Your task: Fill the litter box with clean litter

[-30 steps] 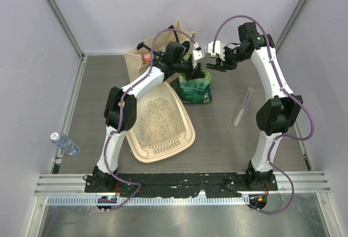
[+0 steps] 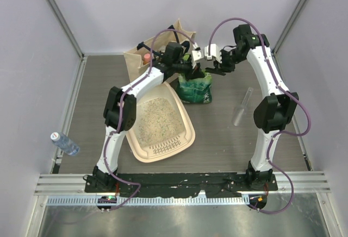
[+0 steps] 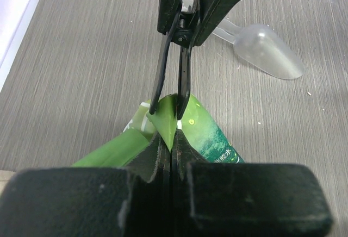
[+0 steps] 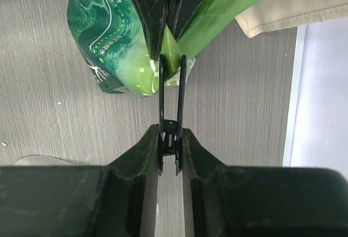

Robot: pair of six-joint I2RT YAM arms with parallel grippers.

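Note:
The green litter bag (image 2: 196, 91) stands on the table beside the cream litter box (image 2: 188, 128), which has a layer of pale litter in its bottom. My left gripper (image 2: 194, 73) is shut on the bag's bunched top; in the left wrist view, a folded green corner (image 3: 163, 118) sticks out past its fingers. Facing it from the right, my right gripper (image 2: 224, 66) grips a slim black spring clip (image 4: 181, 98). Its two thin arms stand apart, one on either side of the green corner (image 4: 171, 57). No cut shows in the bag from these views.
Behind the litter box stands a tan open tote bag (image 2: 132, 66) holding various items. A clear scoop (image 2: 239, 112) lies to the right of the bag. At the far left is a blue bottle (image 2: 65, 143). The table's front right is clear.
The right arm has shifted slightly left and down in the top view, bringing the clip closer to the bag top. The left arm and the bag stay put.

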